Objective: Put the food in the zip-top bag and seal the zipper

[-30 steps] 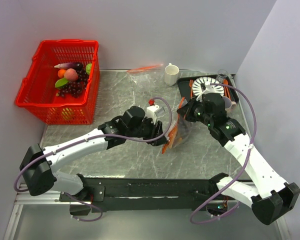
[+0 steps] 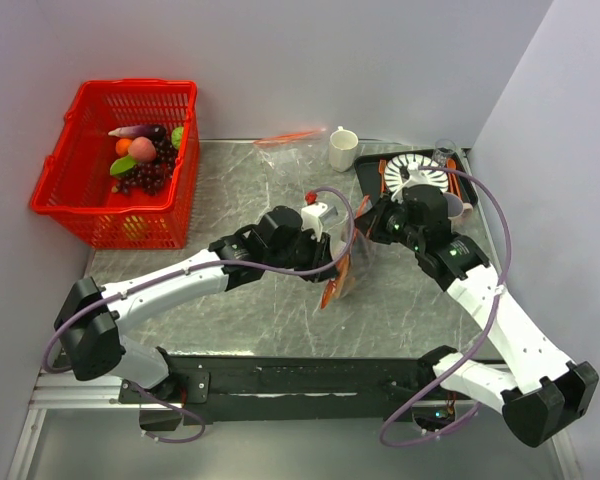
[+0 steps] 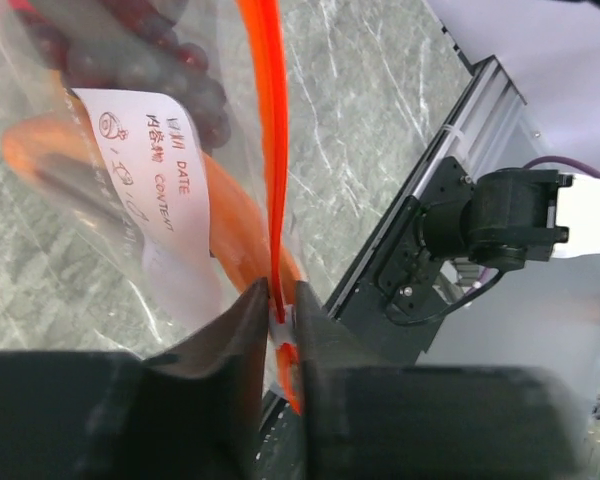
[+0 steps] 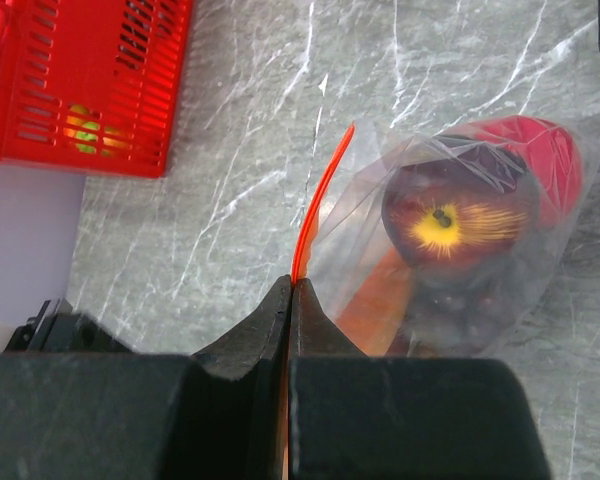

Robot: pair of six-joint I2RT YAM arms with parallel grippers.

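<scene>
The clear zip bag holds a dark red, yellow-centred round fruit, something pink-red and an orange item. Dark grapes show through its plastic in the left wrist view, beside a white label. My right gripper is shut on one end of the orange zipper strip. Near the strip's other end, my left gripper has its fingers on either side of the strip and a small white slider; whether they pinch it cannot be made out.
A red basket with fruit and vegetables stands at the back left. Another clear bag with an orange strip lies at the back, beside a white mug. A black tray with a striped plate is at the back right.
My left gripper has moved slightly to the right against the bag's zipper edge, and its fingers look closer together. The right arm has stayed still.
</scene>
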